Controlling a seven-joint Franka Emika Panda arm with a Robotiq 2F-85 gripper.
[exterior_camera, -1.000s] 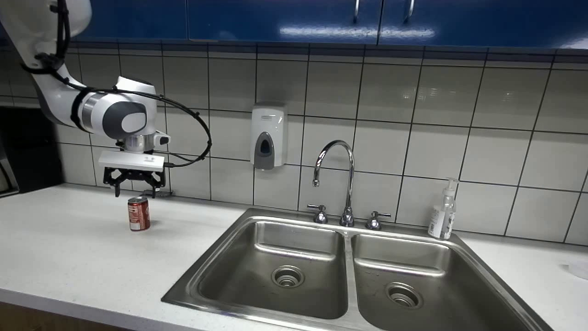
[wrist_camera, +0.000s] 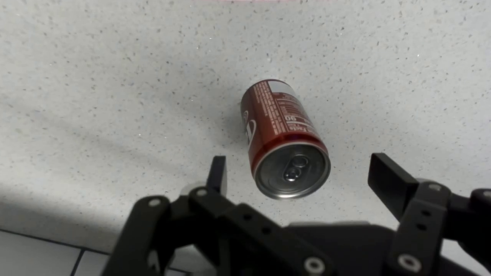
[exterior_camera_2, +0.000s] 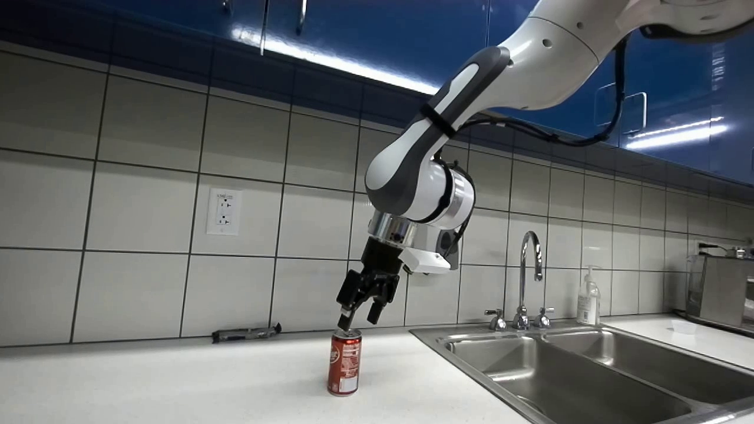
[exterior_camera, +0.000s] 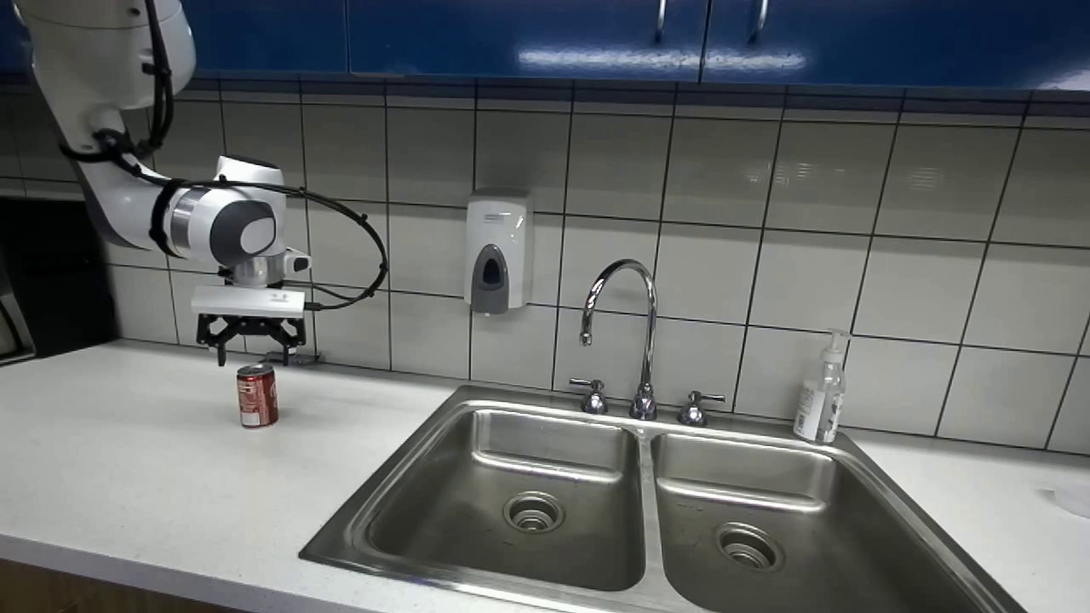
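A red soda can (exterior_camera: pixel 257 397) stands upright on the white counter, left of the sink. Its silver top with the tab faces up, and in the wrist view the can (wrist_camera: pixel 280 124) appears between my two fingers but farther down. My gripper (exterior_camera: pixel 252 359) is open above and behind the can, toward the tiled wall, with nothing between its fingers. From the other side, the gripper (exterior_camera_2: pixel 361 322) hangs just over the can (exterior_camera_2: pixel 344 364), its fingertips near the height of the can's top. Clear gaps show on both sides of the can in the wrist view.
A double steel sink (exterior_camera: pixel 649 511) with a tall faucet (exterior_camera: pixel 648 337) lies to the right. A soap bottle (exterior_camera: pixel 821 398) stands behind it. By the wall lies a dark slim object (exterior_camera_2: pixel 245 333). The counter (exterior_camera: pixel 112 460) around the can is otherwise clear.
The arm has shifted slightly, its upper links a little to the right and the gripper turned a bit. The can stands in the same spot, and the gripper is open in both frames.
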